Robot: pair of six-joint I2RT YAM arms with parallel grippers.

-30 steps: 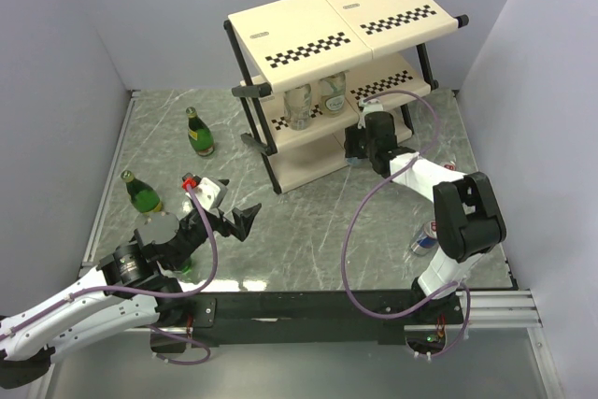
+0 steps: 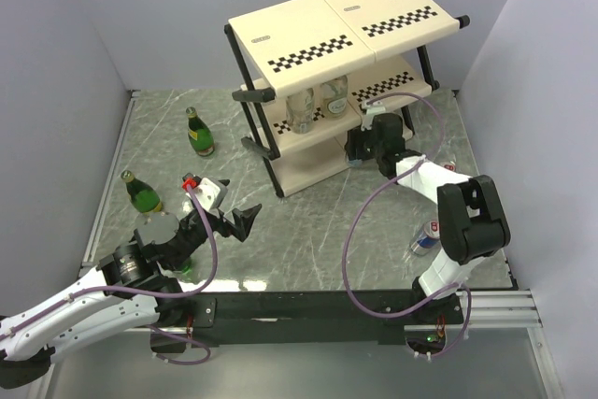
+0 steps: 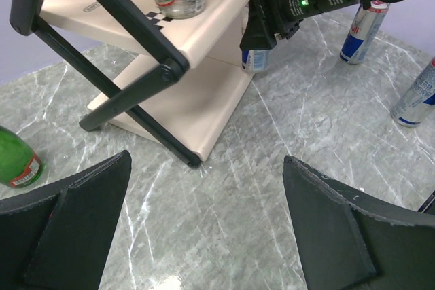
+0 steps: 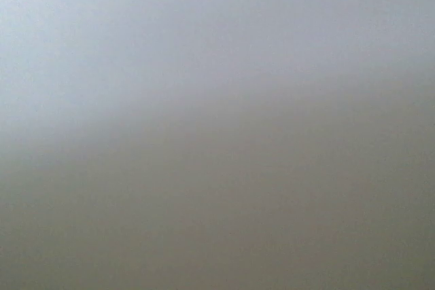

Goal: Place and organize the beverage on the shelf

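The three-tier cream shelf [image 2: 313,170] stands at the back. At its lower front edge my right gripper [image 2: 358,144] is shut on a silver-and-blue can [image 3: 255,61], mostly covered by the fingers. That can looks upright beside the bottom board; whether it rests on it I cannot tell. Two clear bottles [image 2: 300,111] stand on the middle board. Green bottles [image 2: 200,134] are on the left of the table, one partly behind the left arm. Over the table's left half, my left gripper [image 2: 241,201] is open and empty. The right wrist view is only a blur.
Two more cans stand on the right: one [image 2: 425,238] near the right arm, another [image 3: 364,30] farther back, largely hidden by that arm from above. Black shelf legs [image 3: 153,130] jut out at the shelf's left end. The marble table's middle [image 2: 304,240] is clear.
The right arm has shifted slightly to the right. The shelf and its clear bottles have moved a little the same way. The left arm is still.
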